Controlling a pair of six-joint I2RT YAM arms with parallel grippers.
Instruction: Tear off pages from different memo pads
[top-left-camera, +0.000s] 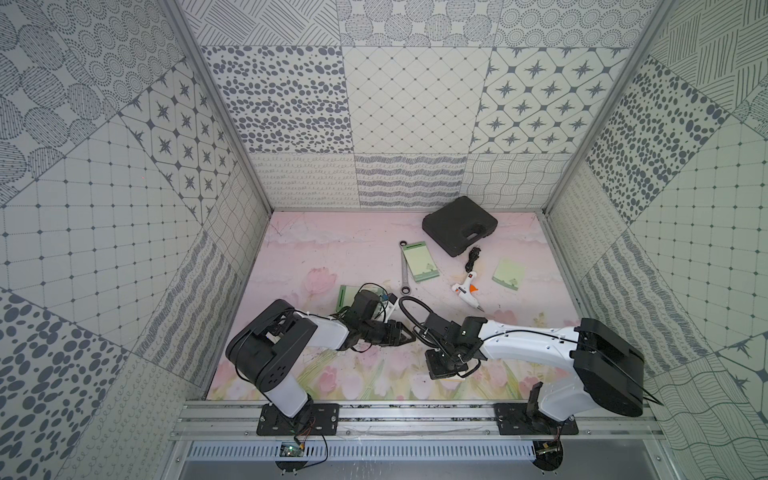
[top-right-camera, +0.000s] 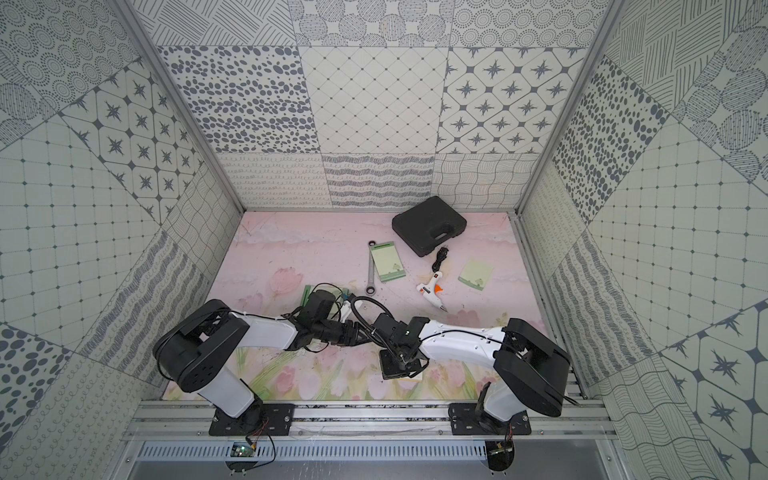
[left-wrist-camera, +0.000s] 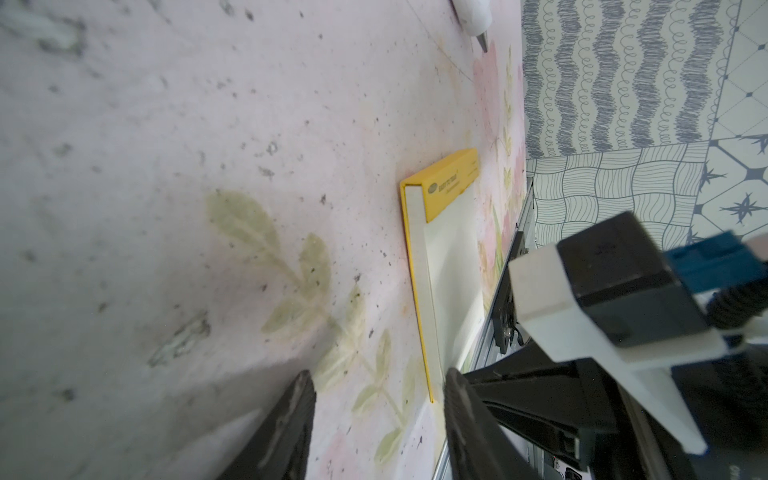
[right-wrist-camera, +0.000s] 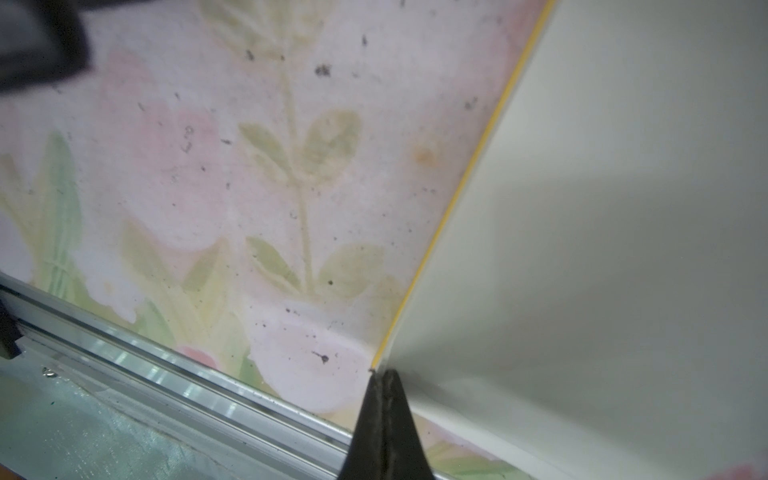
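The yellow memo pad (left-wrist-camera: 450, 181), with white pages and a yellow binding strip, lies near the table's front edge; the right arm hides most of it from above. In the right wrist view its white top page (right-wrist-camera: 584, 240) fills the right side and lies flat. My right gripper is shut at the pad's near corner, its tips together. Over bare table, my left gripper stands open and empty. A green memo pad (top-left-camera: 421, 261) lies farther back, and another green pad (top-left-camera: 344, 296) is partly under the left arm.
A wrench (top-left-camera: 405, 268) lies beside the rear green pad. Farther right are a white glue gun (top-left-camera: 466, 293), a loose green sheet (top-left-camera: 508, 274) and a black case (top-left-camera: 459, 225). A metal rail (right-wrist-camera: 172, 368) borders the front edge. Both arms are close together.
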